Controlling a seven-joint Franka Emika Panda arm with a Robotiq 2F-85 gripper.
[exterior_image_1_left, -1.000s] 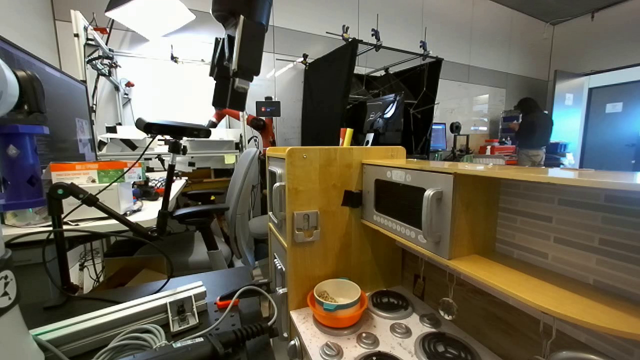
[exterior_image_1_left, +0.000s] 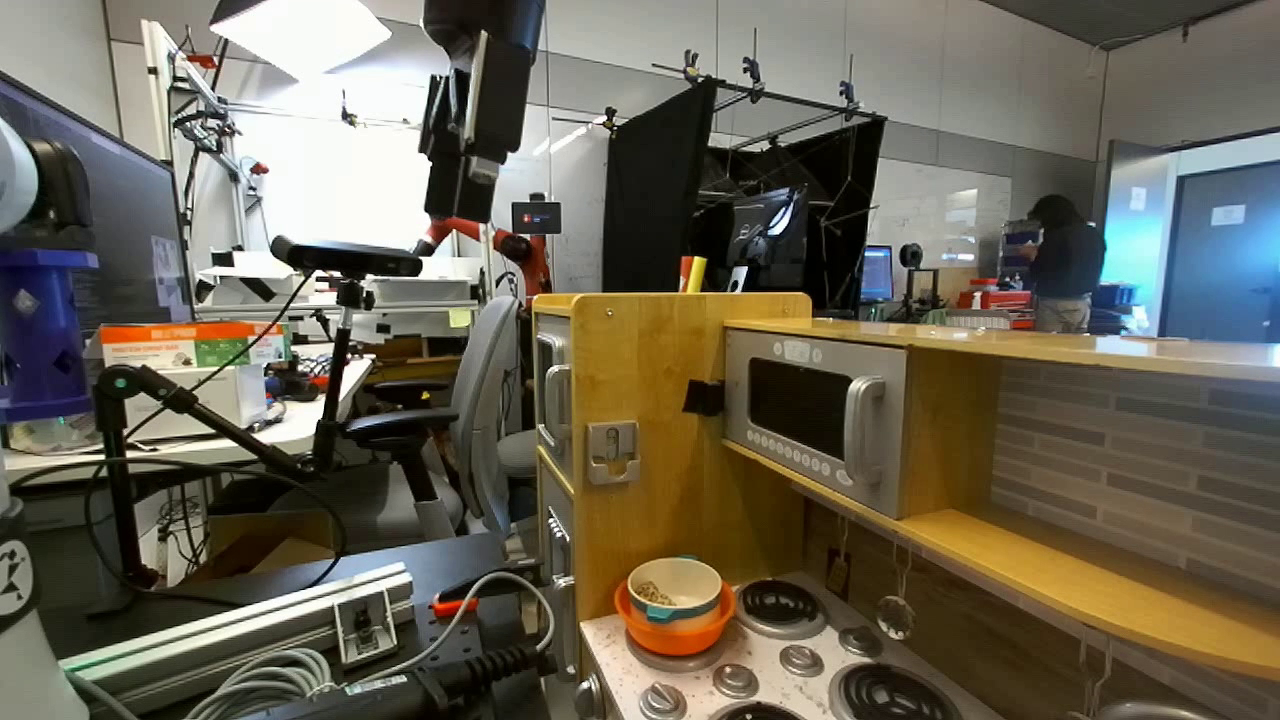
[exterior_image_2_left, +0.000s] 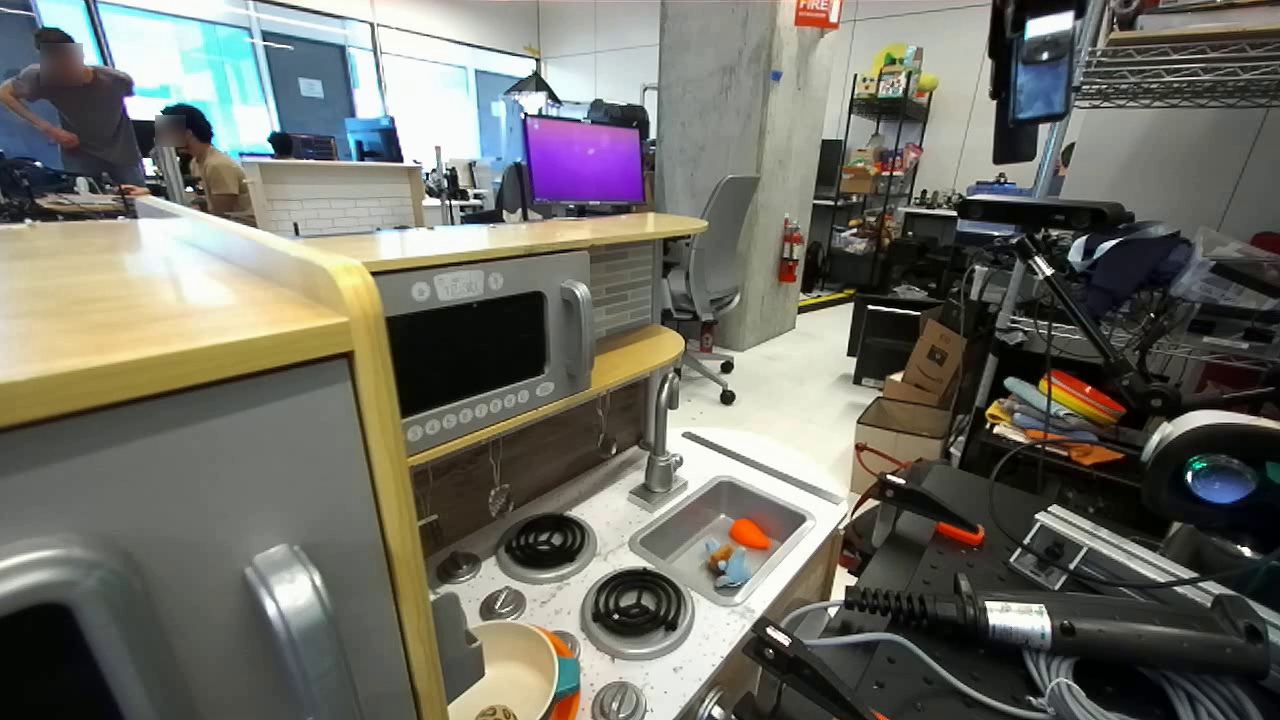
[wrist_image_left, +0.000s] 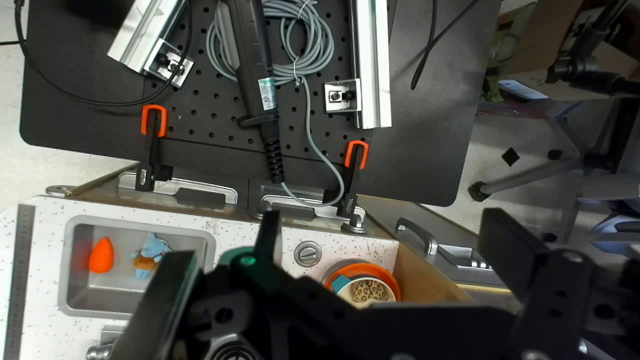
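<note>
High above the toy kitchen hangs my gripper (exterior_image_1_left: 462, 192), open, with no object between its fingers. Its black fingers (wrist_image_left: 159, 300) spread wide in the wrist view. Far below, on the stove's corner, an orange bowl (exterior_image_1_left: 674, 643) has a cream pot (exterior_image_1_left: 690, 584) with teal handles nested in it. Something leopard-spotted (wrist_image_left: 369, 290) shows inside the pot. In the grey sink (exterior_image_2_left: 672, 546) lie an orange toy (exterior_image_2_left: 750, 533) and a small blue and brown plush toy (exterior_image_2_left: 729, 566), side by side.
A toy microwave (exterior_image_1_left: 816, 408) sits under the wooden shelf top, and a tall wooden cabinet (exterior_image_1_left: 672, 420) borders the stove. The black table (wrist_image_left: 210, 129) carries cables, metal rails and orange-tipped clamps. Around the raised gripper the air is clear.
</note>
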